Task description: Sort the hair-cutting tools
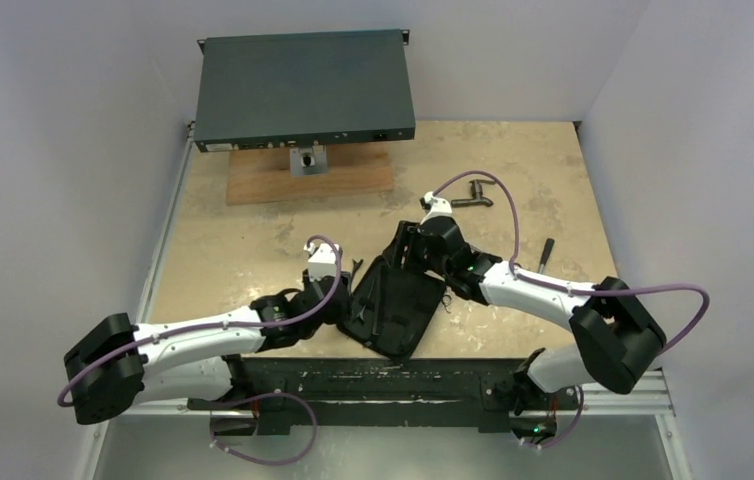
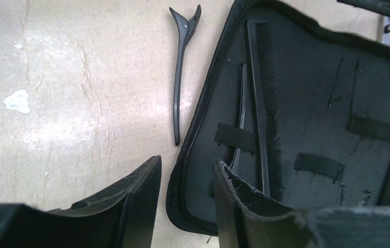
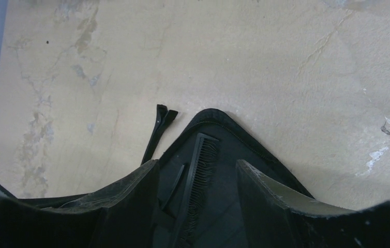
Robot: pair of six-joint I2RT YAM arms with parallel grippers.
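A black zip case [image 2: 317, 93] lies open on the table, holding a comb [image 2: 260, 77] and a thin tool [image 2: 242, 93] under an elastic strap. A black forked clip lies outside, along the case's left edge; the right wrist view shows it too [image 3: 156, 129]. My left gripper is open over the case's near left edge, nothing between its fingers. My right gripper is open above the case's far end, over the comb, empty.
Dark metal tools [image 1: 473, 200] lie at the back right, with a black-handled tool [image 1: 547, 250] at the right. A large equipment box [image 1: 303, 85] stands on a wooden board [image 1: 253, 185] at the back. The left of the table is clear.
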